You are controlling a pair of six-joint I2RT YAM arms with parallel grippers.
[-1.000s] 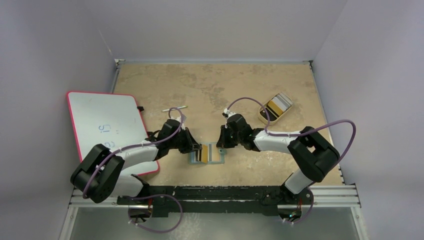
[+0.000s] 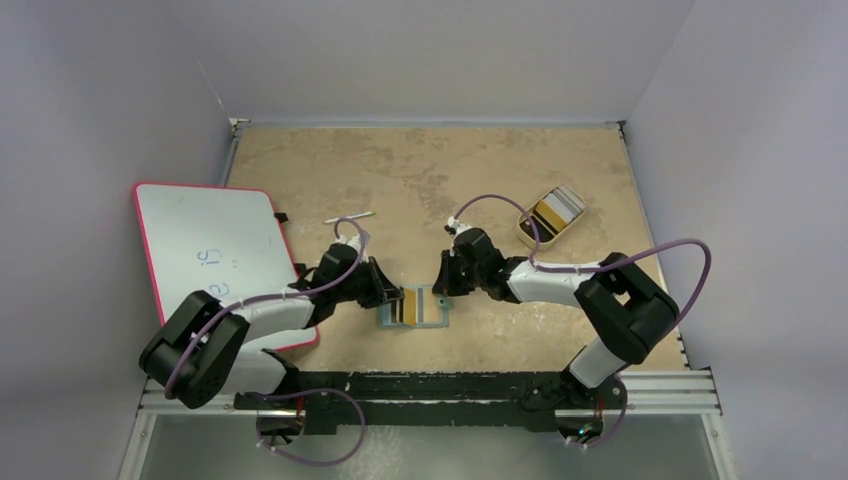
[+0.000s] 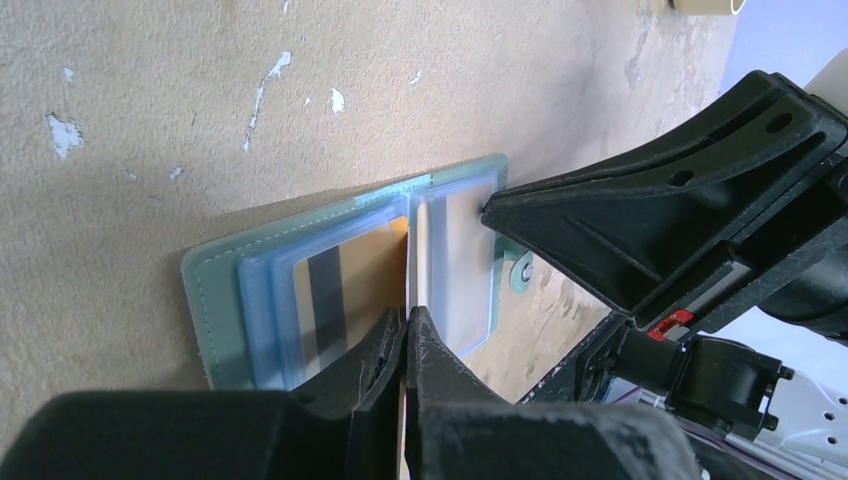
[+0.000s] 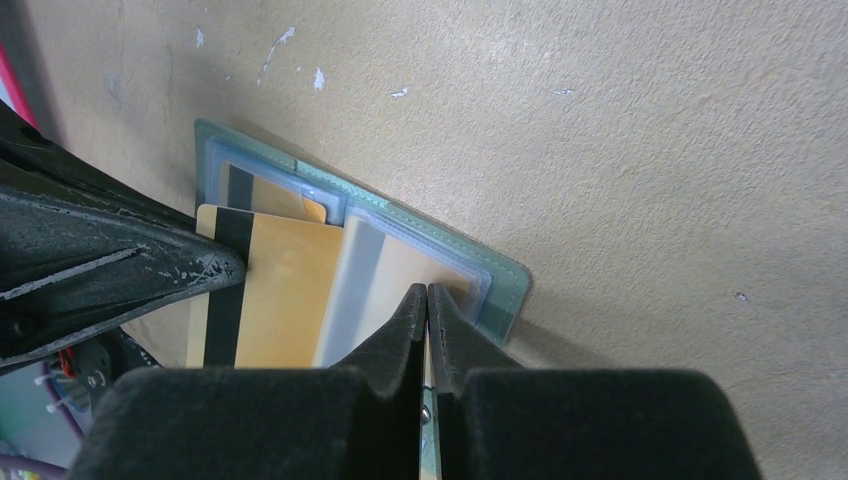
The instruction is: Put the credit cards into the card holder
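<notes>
The card holder (image 2: 433, 325) lies open on the table, with a blue-green border and clear pockets. A gold card with a black stripe stands tilted over its middle; the left wrist view shows this card (image 3: 408, 265) almost edge-on. My left gripper (image 2: 400, 295) is shut on the card, whose lower edge meets the holder near the opening of the right-hand pocket (image 4: 375, 275). Whether that edge is inside the pocket, I cannot tell. At the holder's right side, my right gripper (image 2: 438, 292) is shut on the clear pocket's edge. Another card (image 3: 365, 270) shows in the left-hand pocket.
A beige tray (image 2: 525, 235) with several cards stands at the back right. To the left lies a whiteboard (image 2: 210, 240) with a pink rim, and a white pen (image 2: 350, 217) rests behind the left arm. Behind the holder the table (image 2: 420, 180) is clear.
The left arm has shifted very slightly, the card still in its gripper. My right arm and the holder look unmoved.
</notes>
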